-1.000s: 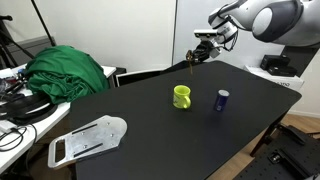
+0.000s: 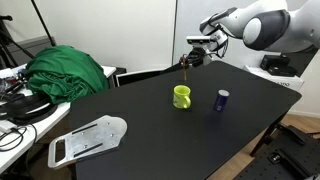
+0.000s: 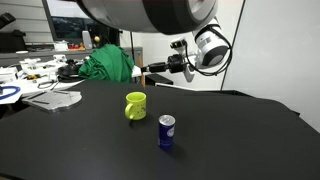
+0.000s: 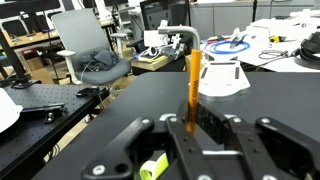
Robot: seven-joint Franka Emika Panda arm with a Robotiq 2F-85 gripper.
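A slim orange stick stands upright in my gripper, which is shut on it. In the wrist view the stick rises between the fingers, with a grey bent piece near its top. Below and a little nearer the front in exterior view 1 sits a yellow-green mug, its handle toward the camera. The stick's lower end appears above the mug, apart from it. Part of the mug also shows low in the wrist view, mostly hidden by the gripper.
A dark blue can stands right of the mug. A pale metal tray lies at the table's left end, and a green cloth heap is behind the table. The black tabletop between tray and mug is clear.
My gripper, still holding the stick, has shifted slightly left in exterior view 1, bringing the stick closer to above the mug. The mug and can have stayed put.
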